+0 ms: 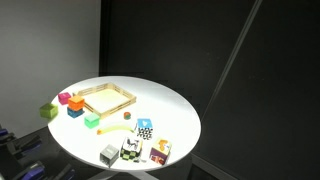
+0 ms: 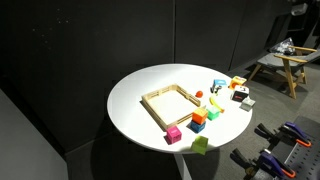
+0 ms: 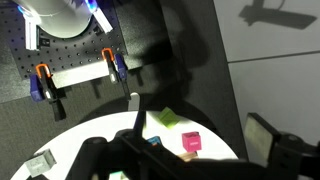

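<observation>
My gripper stands open in the wrist view, its dark fingers wide apart at the lower left and lower right. Below and between them, a yellow-green cube (image 3: 168, 118) and a pink cube (image 3: 192, 140) show near the table's edge, with nothing gripped. From the second exterior view, the yellow-green cube (image 2: 200, 145) sits at the near rim and the pink cube (image 2: 173, 134) to its left. An orange cube (image 1: 76, 102) rests on a blue cube (image 1: 75, 113), with a green cube (image 1: 92, 120) close by. Neither exterior view clearly shows the gripper.
A shallow wooden tray (image 1: 106, 100) lies on the round white table (image 1: 170, 105). A yellow banana-like piece (image 1: 116, 128), a small round object (image 1: 127, 116) and several patterned blocks (image 1: 131, 149) occupy its other side. Bare tabletop only partly surrounds the tray, with cubes and other pieces close beside it.
</observation>
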